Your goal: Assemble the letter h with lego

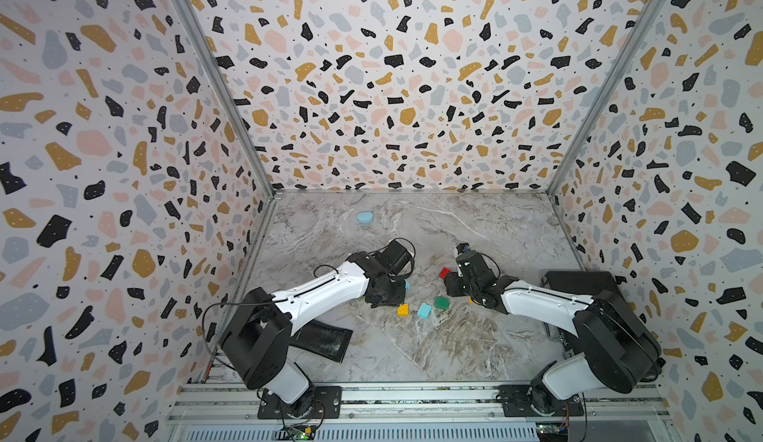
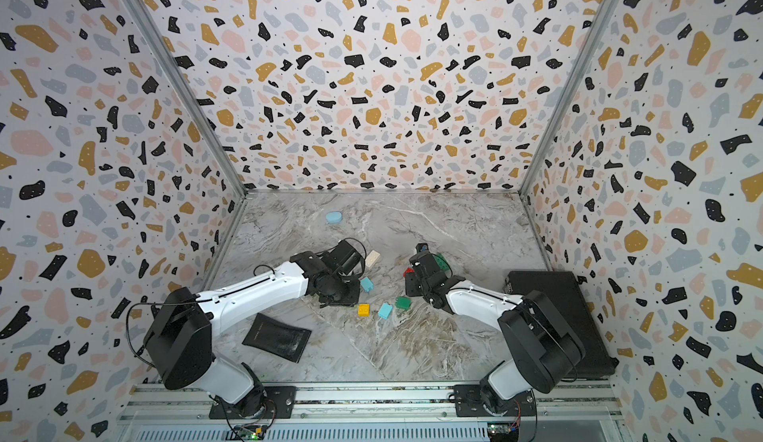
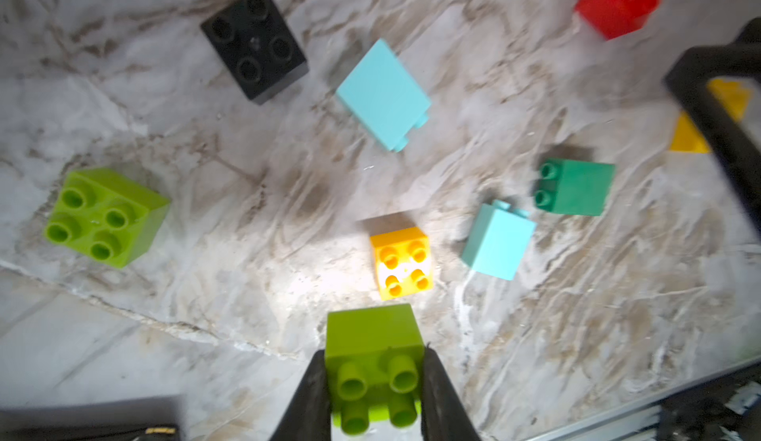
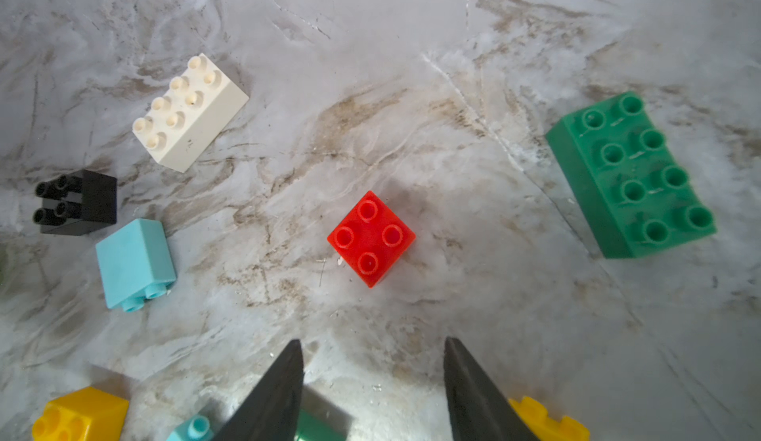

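Held up off the table in the left wrist view is a lime green brick [image 3: 374, 331], gripped by my left gripper, which is shut on it with its studs facing the camera. Just beyond it lies a yellow brick [image 3: 402, 261]. My right gripper hangs above the table, fingers apart and nothing between them. Ahead of it a red brick [image 4: 371, 238] stands studs up. A long green brick [image 4: 630, 173] lies to the right, a white brick [image 4: 190, 113] to the far left. A second lime brick [image 3: 107, 216] and a black brick [image 3: 255, 43] rest at left.
Two light blue bricks [image 3: 498, 239] and a small green brick [image 3: 575, 187] lie on their sides between the arms. A pale blue piece [image 1: 365, 217] sits at the back. Black trays [image 1: 322, 338] occupy the front left and right. Bare marble surrounds the bricks.
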